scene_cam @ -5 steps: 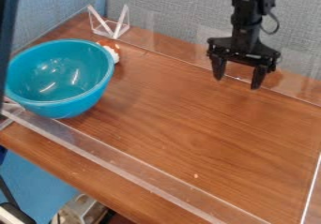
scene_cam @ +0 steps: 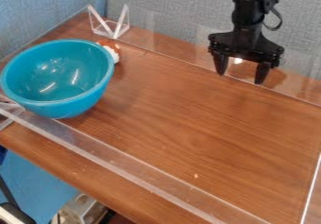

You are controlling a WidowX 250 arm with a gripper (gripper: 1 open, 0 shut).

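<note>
My black gripper [scene_cam: 241,67] hangs at the back right of the wooden table [scene_cam: 189,143], its two fingers pointing down and spread apart, with no object visible held between them. A turquoise bowl [scene_cam: 56,78] sits at the left side of the table. Behind it lies a small orange and white object [scene_cam: 111,52], partly hidden by the bowl.
A clear acrylic triangular stand [scene_cam: 109,22] stands in the back left corner. Low clear barriers run along the table's edges. The middle and right of the table are bare. Some clutter [scene_cam: 78,211] lies below the front left edge.
My gripper has risen very slightly since about a second ago. The bowl and the other objects have not moved.
</note>
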